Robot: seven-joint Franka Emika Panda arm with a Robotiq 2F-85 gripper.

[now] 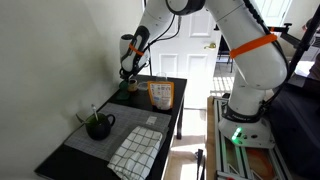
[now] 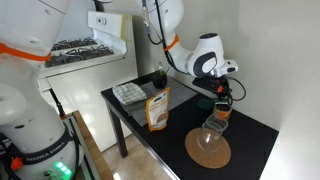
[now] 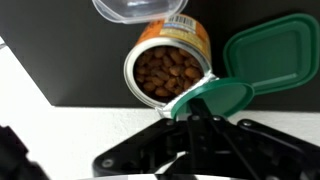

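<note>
In the wrist view an open round can (image 3: pixel 166 72) with an orange label holds brown nuts (image 3: pixel 168 72). A round green piece (image 3: pixel 230 95) lies at the can's rim, with a strip of silver foil beside it. My gripper is shut, its dark fingertips overlapping this green piece; whether they pinch its edge cannot be made out. Exterior view 2 has the gripper (image 2: pixel 226 88) pointing down just above the orange can (image 2: pixel 222 111). In exterior view 1 both are small and far off.
A flat green lid (image 3: pixel 270 52) lies beside the can on the dark table. A clear container (image 3: pixel 138 8) stands close by. In exterior view 2 are a round brown mat (image 2: pixel 200 150), an orange-white bag (image 2: pixel 157 110) and a white cloth (image 2: pixel 128 93).
</note>
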